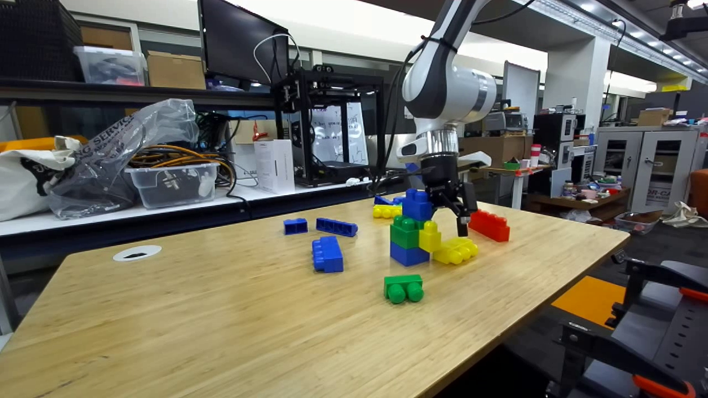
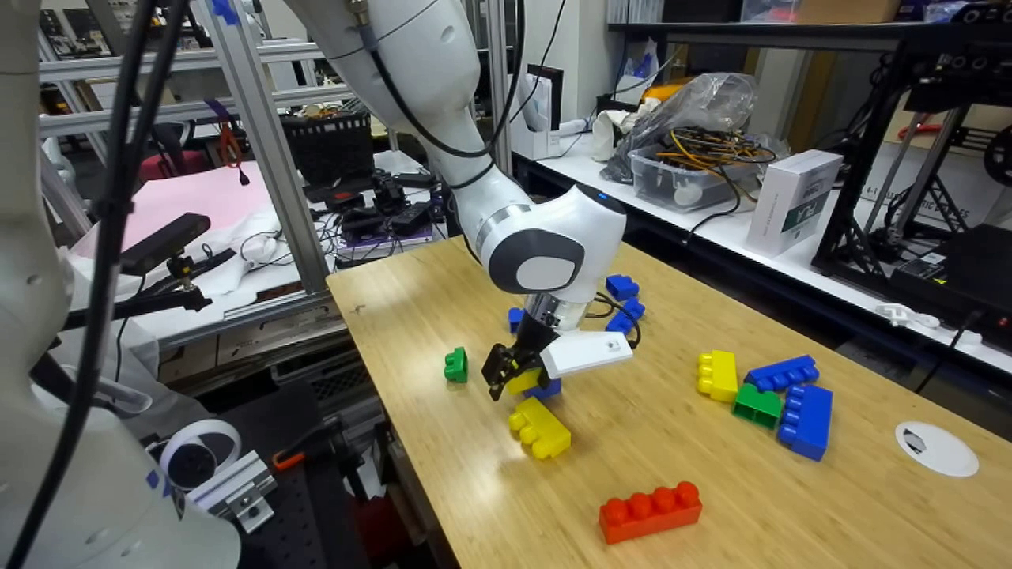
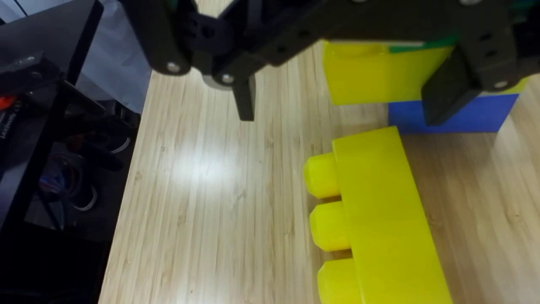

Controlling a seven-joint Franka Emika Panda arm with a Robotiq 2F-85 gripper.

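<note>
A small tower stands on the table: a blue brick (image 1: 409,255) at the bottom, a green brick (image 1: 404,233) with a yellow brick (image 1: 430,237) beside it, and a blue brick (image 1: 416,205) on top. My gripper is low at the tower's side with its fingers wide apart and nothing held. In the wrist view its right finger (image 3: 448,91) overlaps the tower's yellow and blue bricks; whether it touches them I cannot tell. Close by, a longer yellow brick (image 3: 390,218) rests on its side, studs facing left in that view.
A green brick (image 1: 402,288) lies nearer the first exterior camera, and a red brick (image 2: 651,512) sits apart. Several loose bricks are scattered, among them a blue brick (image 1: 327,255) and a yellow brick (image 2: 718,376). The table's left front is bare.
</note>
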